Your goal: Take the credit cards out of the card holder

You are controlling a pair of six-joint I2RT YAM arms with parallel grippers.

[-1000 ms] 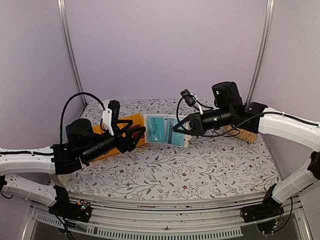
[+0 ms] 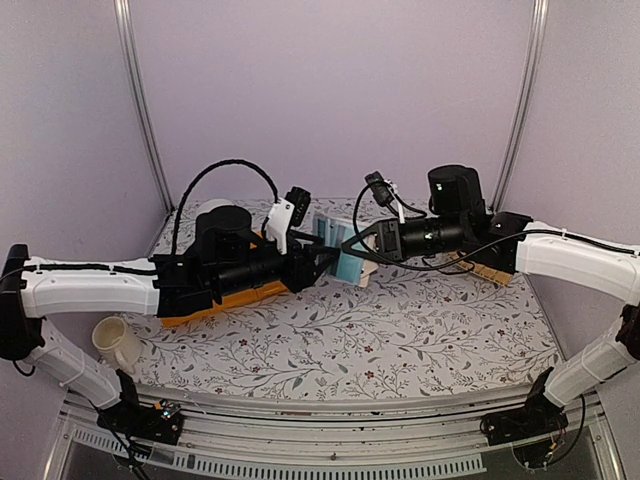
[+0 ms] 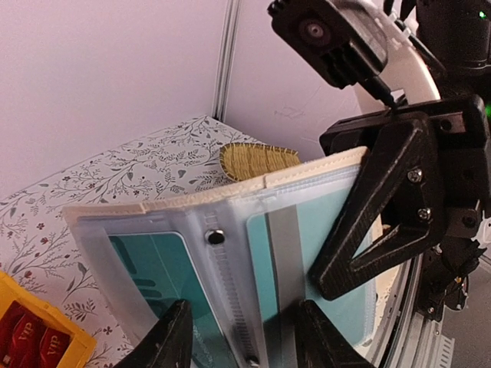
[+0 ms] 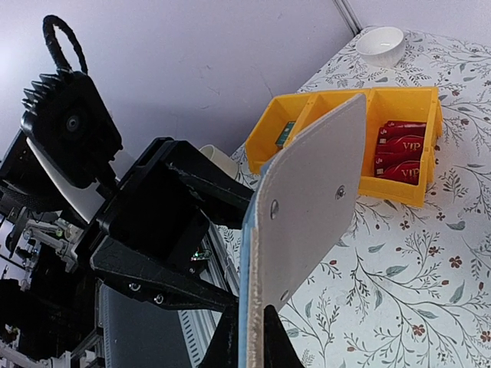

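Note:
The card holder (image 3: pixel 230 230) is held up above the table, its clear pockets showing teal cards (image 3: pixel 157 268) behind plastic, split by a seam with metal snaps. On its right part my right gripper (image 2: pixel 357 248) is shut, one black finger (image 3: pixel 376 218) lying across the pocket face. My left gripper is open at the pocket side, fingers spread in front of the lower part of the holder. Seen from the right wrist, the left fingers (image 4: pixel 219 201) reach the holder's pocket side; exact contact is hidden. The pale back (image 4: pixel 311 192) faces the other way.
An orange divided box (image 4: pixel 399 192) holds red packs (image 4: pixel 400 149) and a teal card (image 4: pixel 285 134). A white bowl (image 4: pixel 381 47) stands behind it, a mug (image 2: pixel 117 343) at the left front, a woven tray (image 3: pixel 257 161) at right. The front middle table is clear.
My left arm has moved right, from beside the holder to up against its pocket face. The holder's left part now looks turned and narrower from above. My right arm has barely moved.

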